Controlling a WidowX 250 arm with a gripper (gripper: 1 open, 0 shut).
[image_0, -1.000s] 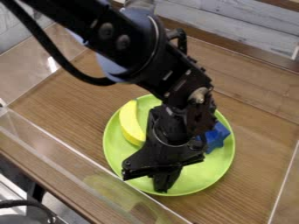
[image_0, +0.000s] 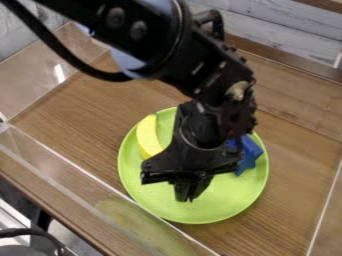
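A green round plate (image_0: 201, 208) lies on the wooden surface. On its left side is a yellow banana-shaped object (image_0: 147, 137). A blue object (image_0: 249, 156) shows at the plate's right, partly hidden by the arm. My black gripper (image_0: 187, 184) hangs over the middle of the plate, between the banana and the blue object. Its fingers point down; whether anything is between them is hard to see.
Bare wooden surface (image_0: 87, 120) surrounds the plate to the left and right. A clear panel edge runs along the front left, and a pale plank wall stands at the back.
My gripper has risen from low on the plate and shifted slightly right. The banana and plate look unmoved.
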